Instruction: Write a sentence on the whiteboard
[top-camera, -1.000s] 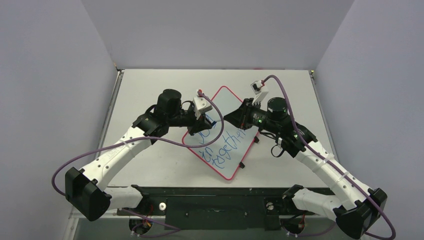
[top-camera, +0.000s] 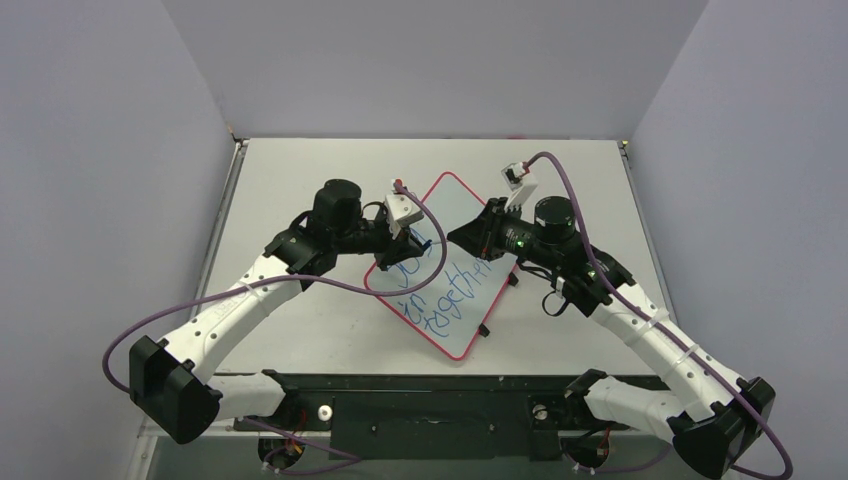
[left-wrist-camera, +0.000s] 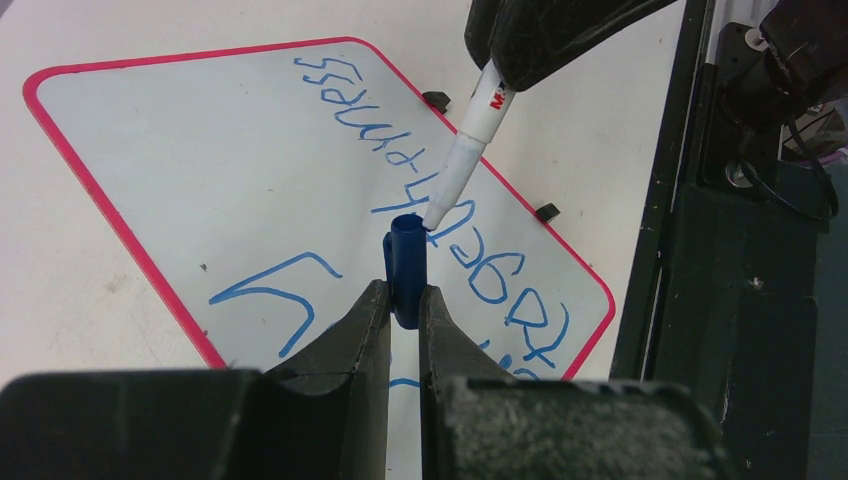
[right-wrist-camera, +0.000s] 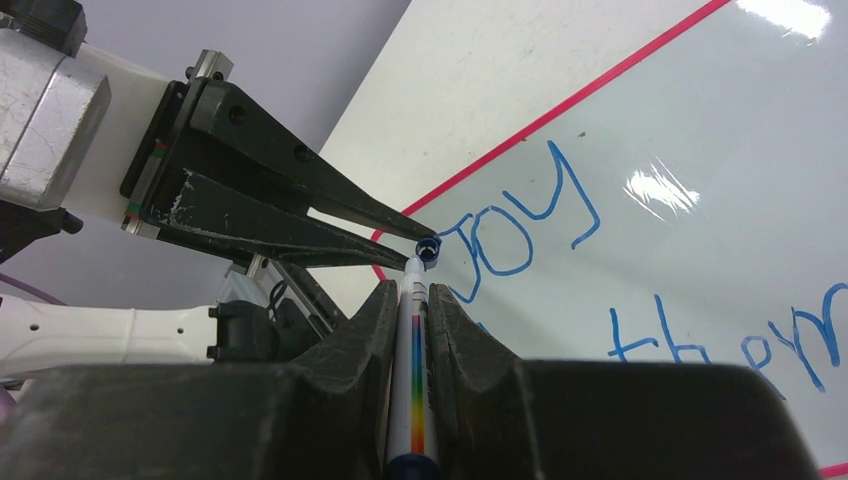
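Note:
The whiteboard (top-camera: 430, 317) with a red rim lies askew on the table, bearing blue handwriting that includes "joy", "in" and "togetherness". Over it my left gripper is shut on a blue marker cap (left-wrist-camera: 408, 258), its open end facing the pen. My right gripper is shut on a white marker (right-wrist-camera: 405, 385) with a rainbow stripe and blue end. In the left wrist view the white tip of the marker (left-wrist-camera: 470, 150) stands right at the cap's mouth, slightly to one side; whether it touches the cap I cannot tell.
Black clips (top-camera: 484, 330) sit along the board's right edge. A purple cable (top-camera: 345, 285) from the left arm hangs across the board in the top view. Bare table (top-camera: 300, 340) lies to both sides, walled at left, right and back.
Both arms look almost still, with the grippers facing each other over the board; at most a very slight shift shows.

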